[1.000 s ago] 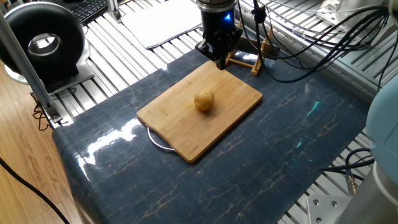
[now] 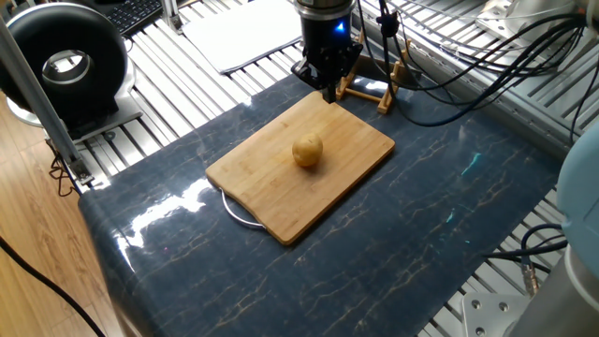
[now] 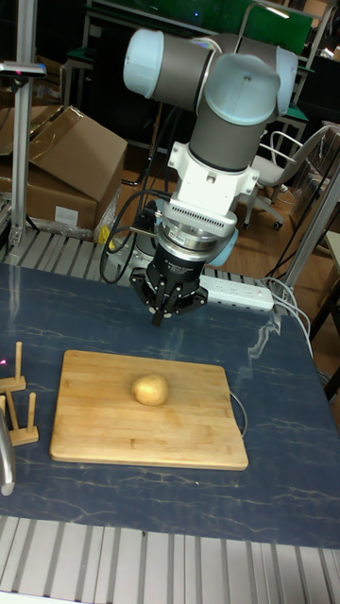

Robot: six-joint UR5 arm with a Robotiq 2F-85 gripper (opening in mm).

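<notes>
A round yellow-brown potato (image 2: 307, 150) rests near the middle of a wooden cutting board (image 2: 253, 173), which lies flat on the dark marbled cloth. In exterior view 3 the same potato (image 3: 150, 390) sits in the board's upper half, with the board (image 3: 101, 433) fully in view. My black gripper (image 2: 329, 95) hangs beyond the board's far corner in exterior view 1, apart from the potato. From the other side, the gripper (image 3: 157, 319) points down above the cloth behind the board. Its fingertips come together to one narrow tip, and nothing shows between them.
Wooden racks (image 3: 18, 412) stand beside the board. Dark cables (image 2: 487, 84) hang close to the arm. A metal handle (image 2: 239, 213) sticks out from one board edge. A white power strip (image 3: 236, 293) lies behind the cloth. Open cloth (image 2: 374, 253) surrounds the board.
My gripper has shifted very slightly to the left in exterior view 1. The potato and board have stayed where they were.
</notes>
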